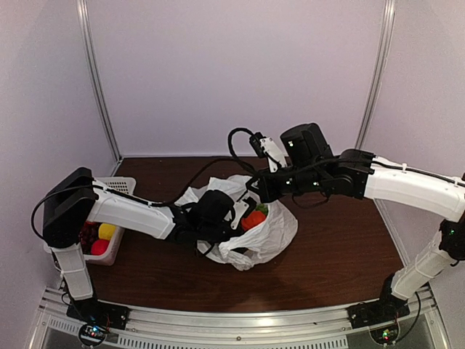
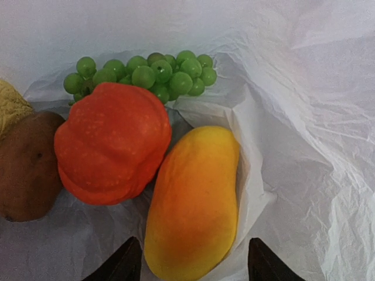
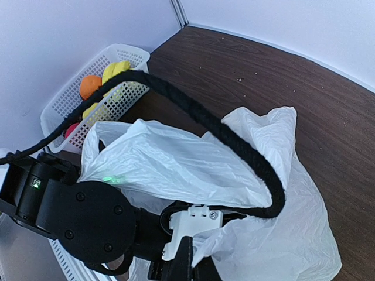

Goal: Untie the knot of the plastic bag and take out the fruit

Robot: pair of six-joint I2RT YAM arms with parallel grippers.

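Observation:
The white plastic bag [image 1: 272, 236] is open on the table. In the left wrist view it holds a mango [image 2: 190, 199], a red tomato-like fruit [image 2: 111, 140], green grapes [image 2: 143, 76], a brown fruit [image 2: 26, 167] and part of a yellow one [image 2: 12, 102]. My left gripper reaches into the bag, open, its fingers either side of the mango's near end. My right gripper is above the bag, shut, with white plastic behind it; whether any is between its fingers is unclear.
A white perforated basket [image 3: 58, 111] with bananas [image 3: 117, 70], an orange [image 3: 89, 86] and other fruit stands at the left. The wooden table [image 1: 334, 262] is clear to the right of the bag.

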